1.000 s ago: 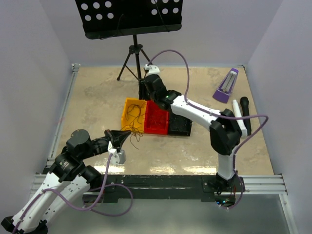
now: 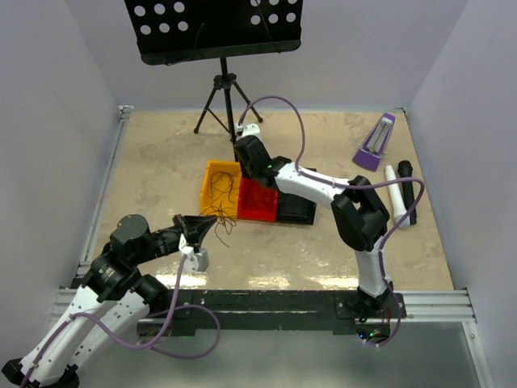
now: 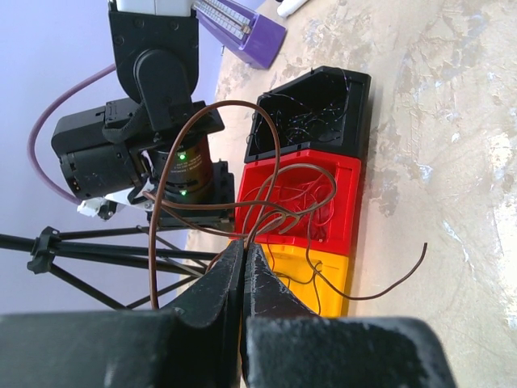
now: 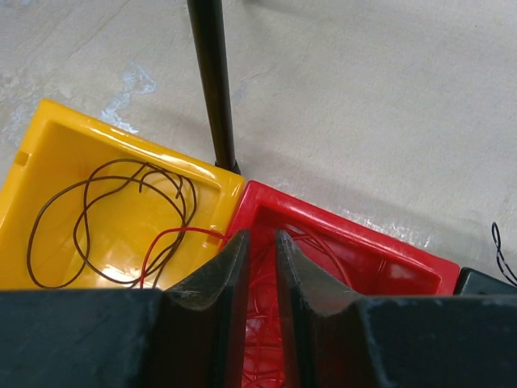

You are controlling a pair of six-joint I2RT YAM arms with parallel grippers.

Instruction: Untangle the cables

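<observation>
Thin brown cables (image 3: 275, 162) loop up and around the tips of my left gripper, which is shut on a brown cable running between its fingers. The tangle spreads over the yellow bin (image 2: 203, 190), with one loose end (image 3: 396, 283) over the table. In the right wrist view, dark loops (image 4: 87, 187) lie in the yellow bin (image 4: 117, 133). A red cable (image 4: 184, 229) crosses from there toward the red bin (image 4: 355, 230). My right gripper is partly open above the red bin, with no cable clearly held between its fingers.
A black bin (image 3: 359, 105) holding thin dark cables adjoins the red one. Behind the bins stands a black music stand (image 2: 222, 85). At the right lie a purple holder (image 2: 374, 144), a white tube (image 2: 396, 198) and a black one (image 2: 407, 190). Table front and left are clear.
Over the last second my right arm has shifted slightly left, still near the bins. The left arm and its cable tangle look unmoved.
</observation>
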